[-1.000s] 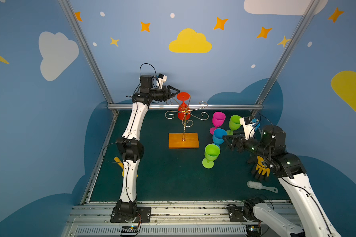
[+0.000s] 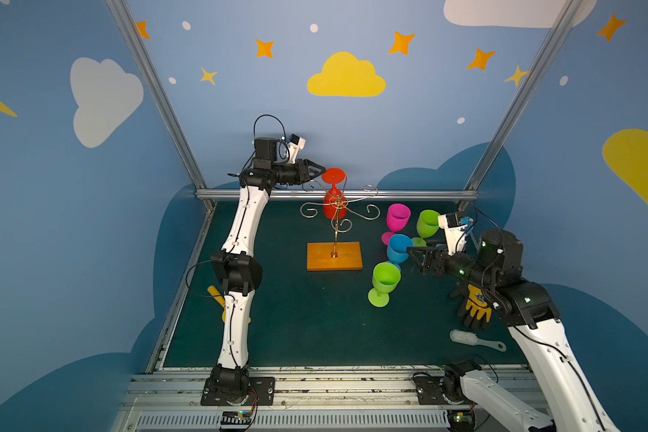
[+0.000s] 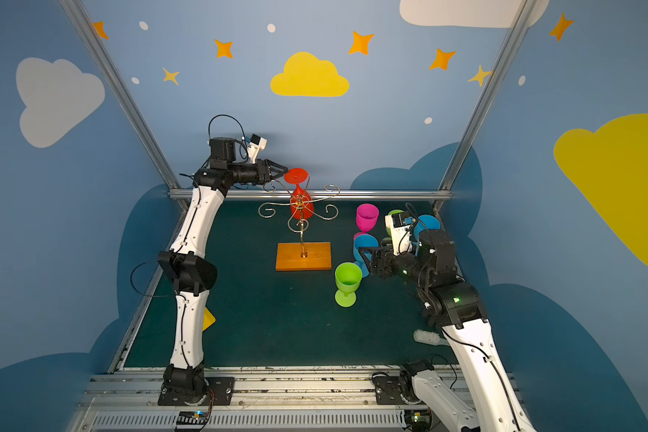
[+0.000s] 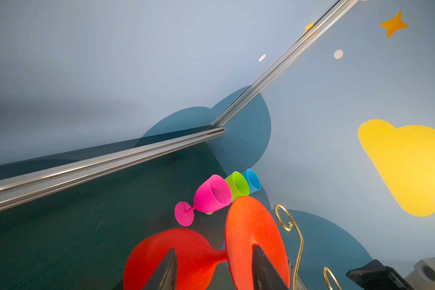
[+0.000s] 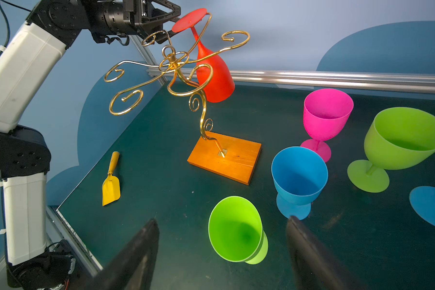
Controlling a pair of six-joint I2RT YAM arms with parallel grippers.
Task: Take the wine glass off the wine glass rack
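Note:
A red wine glass [image 2: 334,208] hangs upside down on the gold rack, which stands on a wooden base [image 2: 334,260]. In the top views my left gripper [image 2: 319,170] is just left of the glass's round foot [image 4: 249,224]. In the left wrist view its fingertips are apart, in front of the red foot and bowl; whether they touch is unclear. My right gripper stands open above the right side of the table, near a green goblet [image 5: 234,227] and a blue goblet [image 5: 298,176], holding nothing.
A pink goblet [image 5: 326,116] and another green goblet [image 5: 401,145] stand at back right. A yellow scoop [image 5: 111,186] lies left of the rack; a glove [image 2: 473,308] and brush [image 2: 468,338] lie at right. The front middle is clear.
My left gripper has moved very slightly beside the red glass's foot, its fingers appearing a little closer together. The right arm has shifted slightly right.

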